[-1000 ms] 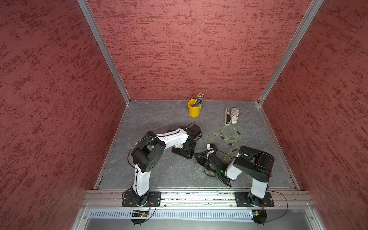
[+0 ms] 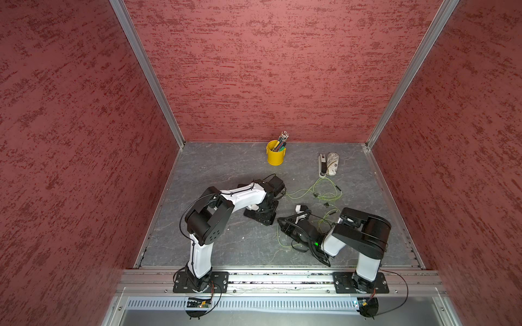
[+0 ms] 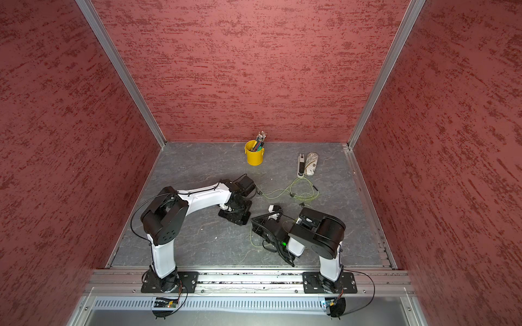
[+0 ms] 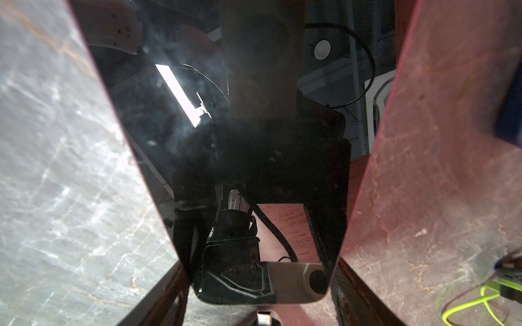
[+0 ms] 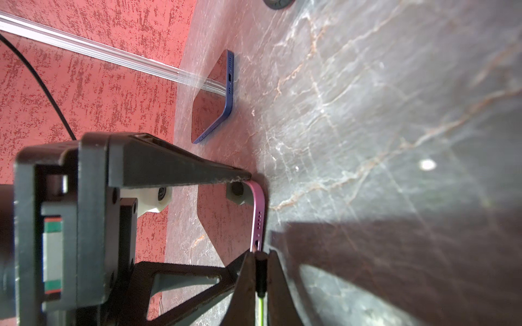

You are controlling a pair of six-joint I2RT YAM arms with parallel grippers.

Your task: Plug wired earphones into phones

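A pink-edged phone [image 4: 255, 141] with a dark mirror screen lies between the fingers of my left gripper in the left wrist view. In the right wrist view its pink end edge [image 5: 257, 212], with a port, sits just beyond the tips of my right gripper. That gripper is shut on a black earphone plug [image 5: 261, 274] with a green cable [image 5: 261, 309]. The plug's tip is at or very close to the port; whether it is inserted I cannot tell. The left gripper's black fingers [image 5: 190, 168] reach over the phone.
A blue-edged phone [image 5: 228, 87] lies apart on the table. Green cables [image 2: 326, 193] lie to the right. A yellow pen bucket [image 2: 275, 154], a grey device [image 2: 322, 164] and a patterned case [image 2: 332, 165] stand at the back.
My right gripper and forearm have shifted very slightly to the right. The left arm looks unmoved.
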